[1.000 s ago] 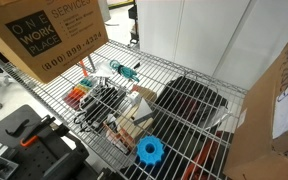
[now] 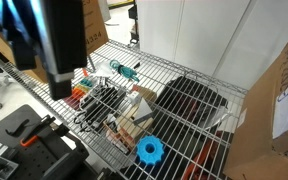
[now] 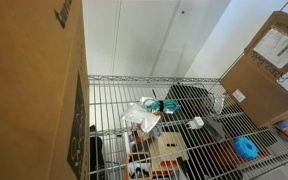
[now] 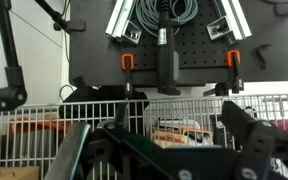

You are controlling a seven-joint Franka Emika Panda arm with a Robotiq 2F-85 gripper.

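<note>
In the wrist view my gripper stands open, its dark fingers spread wide along the bottom edge with nothing seen between them. Below it show the wire rack [image 4: 209, 103] and the black perforated base plate [image 4: 189, 75]. A large black part of my arm [image 2: 59, 35] fills the upper left of exterior view 1, close to that camera. On the rack lie a blue ring-shaped item [image 2: 150, 150], a teal item [image 2: 127, 71], a small cardboard piece [image 2: 142, 122] and a whitish crumpled item [image 3: 137, 116]. My gripper does not show in exterior view 2.
A cardboard box [image 2: 264, 125] stands at the rack's right end. Another box [image 3: 29, 90] blocks the left of exterior view 2. Black, red and orange items [image 2: 82, 93] clutter the rack's left part. Cables [image 4: 166, 12] lie coiled on the base plate.
The black arm part has come into exterior view 1 at the upper left, now covering much of the box there. The items on the rack have not visibly moved.
</note>
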